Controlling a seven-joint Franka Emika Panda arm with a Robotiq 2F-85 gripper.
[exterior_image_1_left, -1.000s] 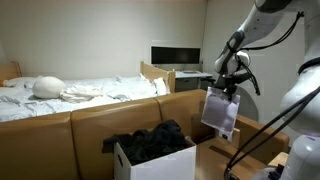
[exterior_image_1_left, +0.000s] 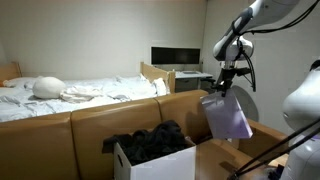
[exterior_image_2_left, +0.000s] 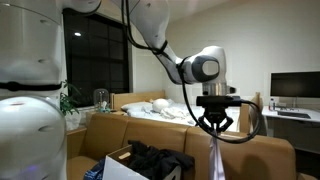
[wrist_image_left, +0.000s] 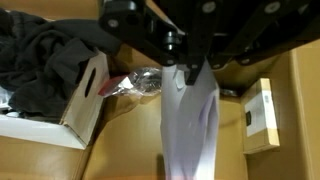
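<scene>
A pale lilac sheet, thin like cloth or paper, hangs below my gripper (exterior_image_1_left: 224, 92). In exterior view 1 the sheet (exterior_image_1_left: 228, 117) spreads broad and slants down over the brown couch's right part. From exterior view 2 the same sheet (exterior_image_2_left: 217, 158) looks narrow, dropping straight from the gripper (exterior_image_2_left: 215, 131). The wrist view has the sheet's top (wrist_image_left: 187, 85) pinched at the fingertips of the gripper, its lower part running out of the frame. The fingers are shut on it.
A white box (exterior_image_1_left: 165, 168) filled with dark cloth (exterior_image_1_left: 150, 143) stands on the brown couch (exterior_image_1_left: 40, 145), left of the sheet. Beside the box lies a clear crinkled package (wrist_image_left: 138, 82). A small pale box (wrist_image_left: 260, 116) sits at the wrist view's right.
About a second ago the sheet's lower end was farther left, closer to the white box; it is now farther right. The sheet has swung to a slant. The box has stayed put.
</scene>
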